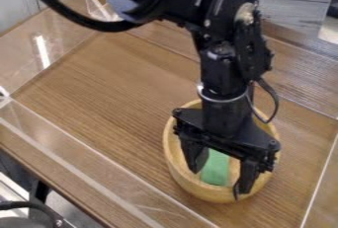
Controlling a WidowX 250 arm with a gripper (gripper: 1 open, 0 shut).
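Observation:
The black gripper (219, 173) is low in the camera view, open, its fingers down inside a round light wooden bowl (177, 148). A green object (215, 170) lies in the bowl between the fingers. The arm hides much of the back of the bowl; whether the fingers touch the green object I cannot tell.
The wooden table (93, 94) is clear to the left of the bowl. Clear panels edge the table along the left and right. A black cable hangs at the bottom left, and a grey wall stands behind.

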